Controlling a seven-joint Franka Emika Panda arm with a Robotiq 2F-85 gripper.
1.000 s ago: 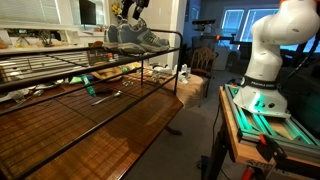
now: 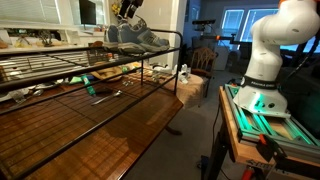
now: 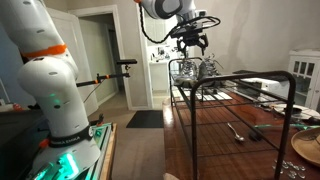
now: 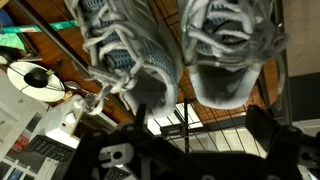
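A pair of grey shoes (image 2: 138, 39) rests side by side on the top of the black wire rack. From above, the wrist view shows the left shoe (image 4: 150, 58) and the right shoe (image 4: 226, 48), both with pale laces and light toes pointing toward the fingers. My gripper is open above the shoes, its dark fingers (image 4: 268, 132) spread wide with no object gripped between them. In exterior view 2, the gripper (image 3: 192, 48) hangs over the shoes (image 3: 198, 70) at the rack's far end.
Below the shoes, the rack's bars (image 3: 235, 76) span a brown wooden surface (image 2: 100, 140). A spoon (image 3: 235, 130) and small clutter lie under the rack. To the left in the wrist view are a white disc (image 4: 28, 74) and other items. Bare floor (image 3: 145, 150) runs beside the rack.
My gripper has shifted only slightly above the shoes and stays at about the same height. The shoes and rack look unmoved.
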